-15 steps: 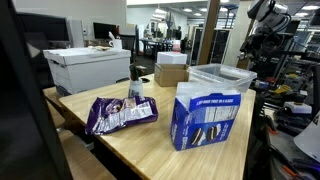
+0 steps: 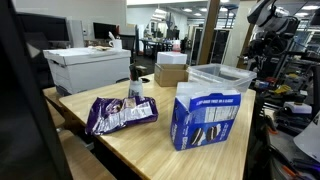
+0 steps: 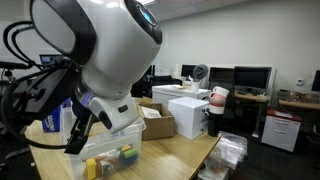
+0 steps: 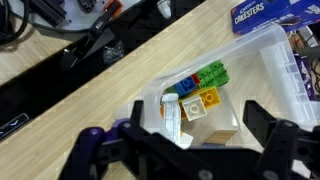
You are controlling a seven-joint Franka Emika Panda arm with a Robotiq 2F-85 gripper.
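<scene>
In the wrist view my gripper is open, its dark fingers (image 4: pixel 128 142) wide apart over a clear plastic bin (image 4: pixel 262 65). Inside the bin lie a green block (image 4: pixel 212 74), a blue block (image 4: pixel 186 86), a yellow block (image 4: pixel 208 97) and an orange block (image 4: pixel 192 108). Beside them is a long white item (image 4: pixel 171 118). Nothing shows between the fingers. Exterior view 1 has the bin (image 2: pixel 222 76) at the table's right side, with the arm (image 2: pixel 290 20) beyond it. The arm hides part of the bin in exterior view 2.
A blue and white snack box (image 2: pixel 205 122) stands in front of the bin, with a purple bag (image 2: pixel 122 114) to its left. Farther back are a bottle (image 2: pixel 135 82), a cardboard box (image 2: pixel 170 74) and a white box (image 2: pixel 90 70). Bare tabletop surrounds the bag.
</scene>
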